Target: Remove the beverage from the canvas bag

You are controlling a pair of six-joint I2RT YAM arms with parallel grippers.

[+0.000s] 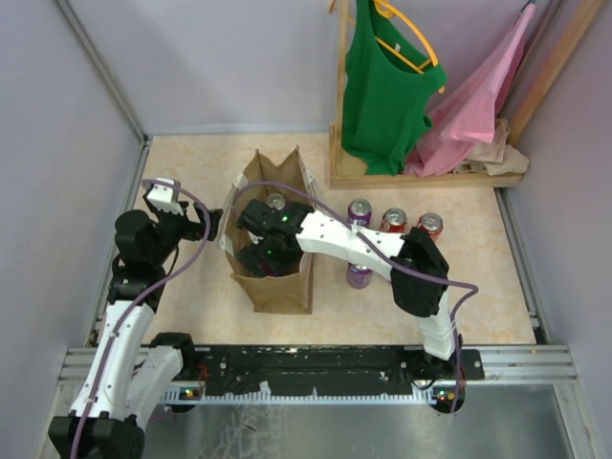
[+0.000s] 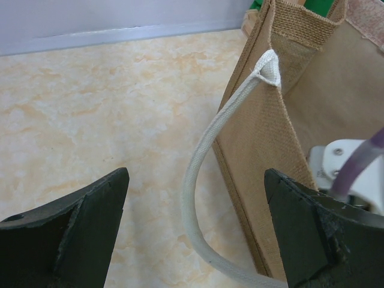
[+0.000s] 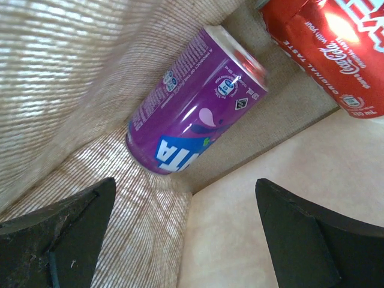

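Note:
The brown canvas bag [image 1: 282, 295] stands open on the table, its pale handle [image 2: 192, 180] looping out on the left. Inside it, the right wrist view shows a purple can [image 3: 195, 105] lying against the cloth and a red Coca-Cola can [image 3: 336, 54] at upper right. My right gripper is down in the bag, open, with the purple can beyond its fingertips and nothing held. At the bag's left side, my left gripper is open; the handle passes through the view between its fingers, and I cannot tell whether they touch it.
Right of the bag stand several cans, among them a purple can [image 1: 360, 210], a red can [image 1: 393, 220] and a nearer purple can [image 1: 359, 275], partly under the right arm. A wooden rack [image 1: 382, 181] with hanging clothes is behind. Table at far right is clear.

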